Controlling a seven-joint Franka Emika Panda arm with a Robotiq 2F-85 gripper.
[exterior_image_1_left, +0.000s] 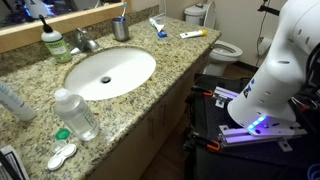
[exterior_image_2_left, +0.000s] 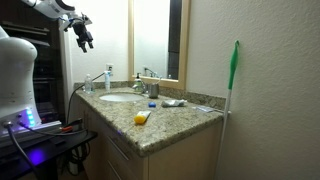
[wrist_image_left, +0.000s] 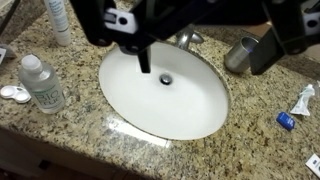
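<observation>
My gripper hangs high over the vanity in the wrist view, its two dark fingers spread wide apart with nothing between them. Below lies the white oval sink with its drain. A clear bottle stands left of the basin; exterior view 1 shows this bottle upright near the counter's front edge. Exterior view 2 has the gripper at the upper left, well above the counter and touching nothing. Only the arm's white base shows in exterior view 1, at the right.
A green-labelled soap bottle, faucet and metal cup line the back of the sink. Contact lens case lies at front left. A blue item rests on the right counter. Mirror behind.
</observation>
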